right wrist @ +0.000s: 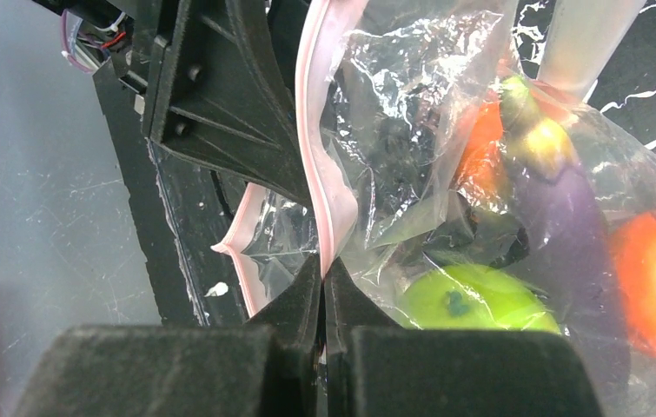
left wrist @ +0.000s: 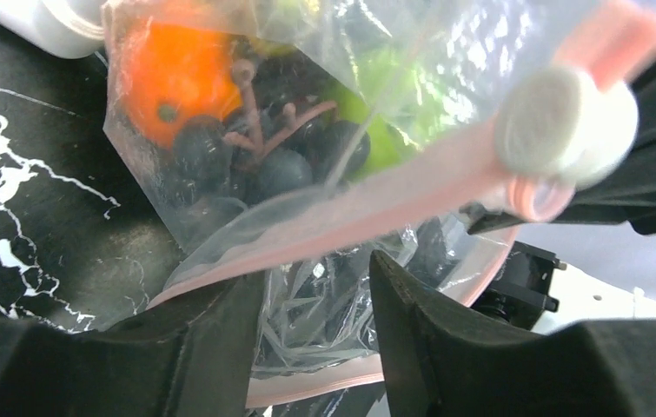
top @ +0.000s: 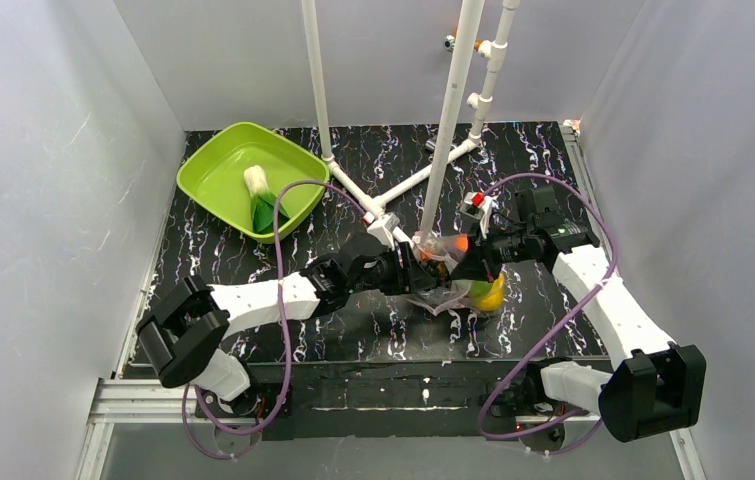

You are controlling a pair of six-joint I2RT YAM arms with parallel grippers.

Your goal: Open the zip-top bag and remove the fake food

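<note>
The clear zip top bag point(top: 440, 301), with its pink rim point(right wrist: 310, 104), stands bunched between my two grippers. Through its film show dark grapes point(left wrist: 285, 174), an orange item point(left wrist: 172, 78), a green item point(right wrist: 476, 300), a purple eggplant point(right wrist: 563, 234) and a yellow item point(top: 491, 297). My right gripper is shut on the pink rim. At the bag's mouth, my left gripper has its fingers parted, with loose film visible in the gap; whether they touch it I cannot tell.
A green bin point(top: 208, 188) at the back left holds a leafy white-and-green vegetable point(top: 260, 195). White pipes point(top: 450, 110) rise right behind the bag. The dark marbled table is clear at front left.
</note>
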